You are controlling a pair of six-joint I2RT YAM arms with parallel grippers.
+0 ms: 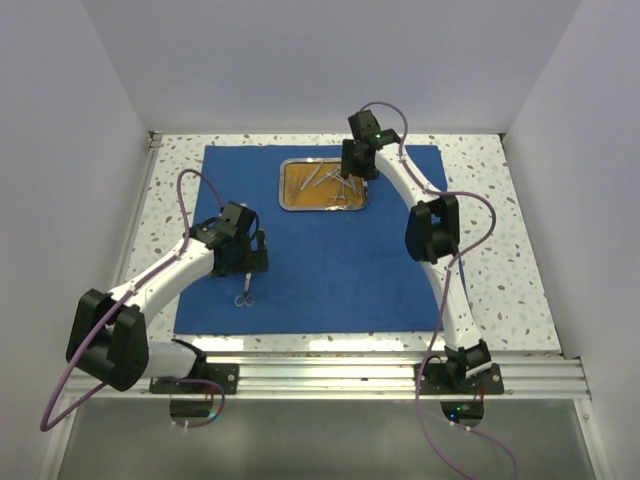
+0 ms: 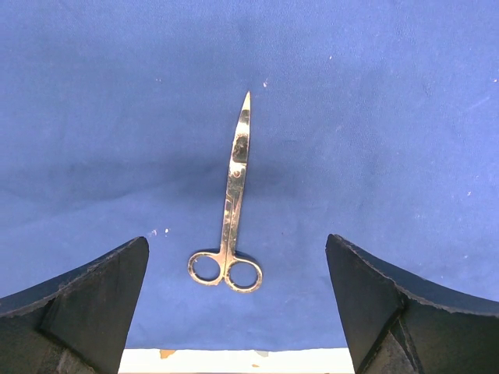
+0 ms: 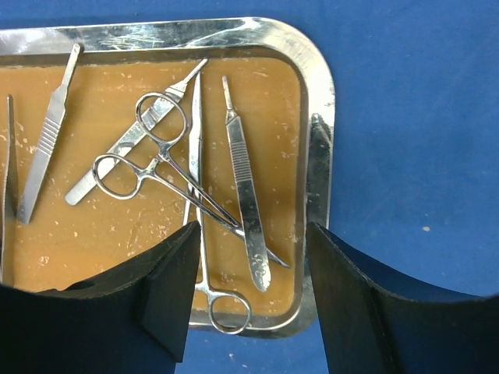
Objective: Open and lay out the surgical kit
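Observation:
Scissors (image 2: 234,187) lie flat on the blue cloth (image 1: 330,270), rings toward the front edge. My left gripper hangs open above them, touching nothing. At the back, the metal tray (image 1: 280,180) holds several instruments on an amber bottom. My right gripper is open, low over the tray's right end. Between and ahead of its fingers lies a scalpel handle (image 3: 245,183). A hemostat (image 3: 160,152) crosses another scalpel handle (image 3: 132,136) and a second ringed tool (image 3: 230,312), partly hidden by a finger. Further left is one more handle (image 3: 47,144).
The tray's raised rim (image 3: 320,132) runs close beside the right fingers. Cloth in the middle and front right is clear. A speckled table (image 1: 500,280) borders the cloth, with walls on both sides.

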